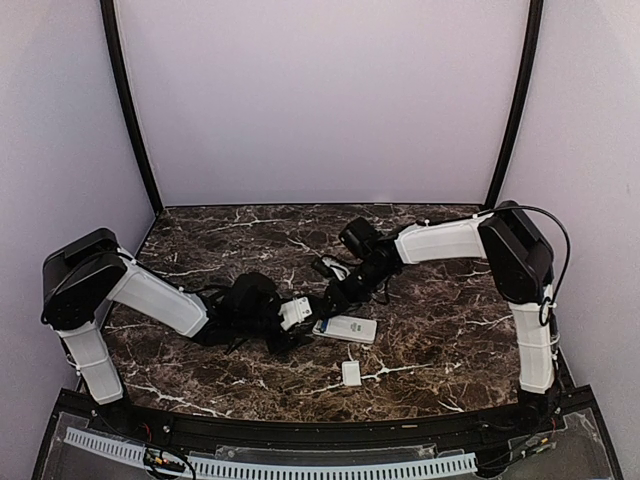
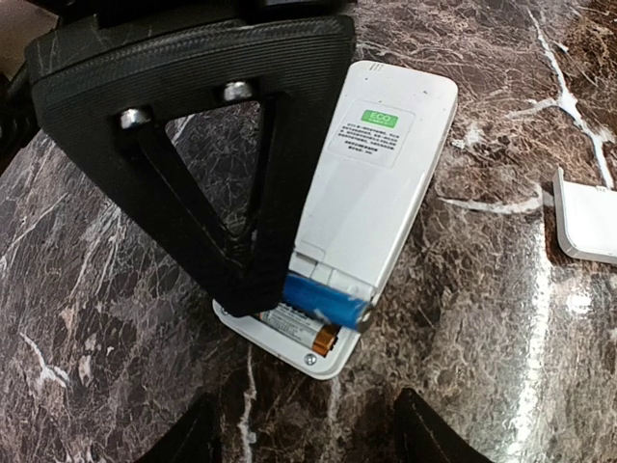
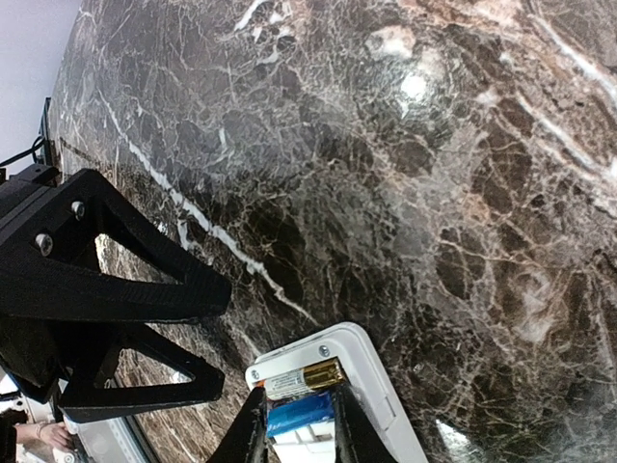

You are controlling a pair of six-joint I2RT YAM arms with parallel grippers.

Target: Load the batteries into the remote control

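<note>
The white remote control (image 2: 381, 164) lies back up, its battery bay uncovered. An orange-ended battery rests in the bay by the end edge; in the right wrist view this battery (image 3: 304, 380) lies crosswise. Beside it is a blue battery (image 2: 326, 300), slanted, one end appearing slightly raised at the bay's side. My right gripper is over the bay, fingertips apart, with the blue battery showing between them. Whether both fingers touch it cannot be seen. My left gripper stands open beyond the remote's bay end, nothing between its fingers.
The white battery cover (image 1: 351, 373) lies apart on the marble table, in front of the remote. Both grippers are close together around the bay end. The table (image 1: 450, 350) is clear to the right.
</note>
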